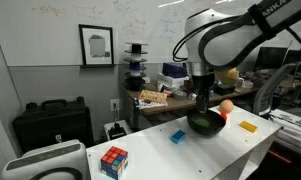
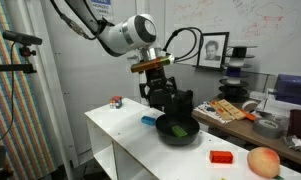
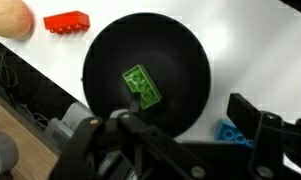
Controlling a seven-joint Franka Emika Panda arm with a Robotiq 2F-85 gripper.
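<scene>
A green block point(image 3: 142, 86) lies inside the black bowl point(image 3: 195, 62), on its floor, in the wrist view. Exterior view 2 shows the same bowl point(image 2: 189, 138) on the white table, with the green block point(image 2: 178, 131) partly visible in it. My gripper hangs over the bowl, its dark fingers well apart and nothing seen between them. The left finger overlaps the bowl's lower part and just touches the block's outline in this view; the right one is outside the rim. Exterior view 1 has the gripper point(image 1: 202, 98) low above the bowl point(image 1: 207, 124).
Beside the bowl lies a blue block point(image 1: 178, 136). On its other side are a red block point(image 2: 221, 157) and a peach point(image 2: 263, 162). A yellow block point(image 1: 248, 126) and a Rubik's cube point(image 1: 114, 161) sit farther off. White table point(image 1: 185, 160) is bare in front.
</scene>
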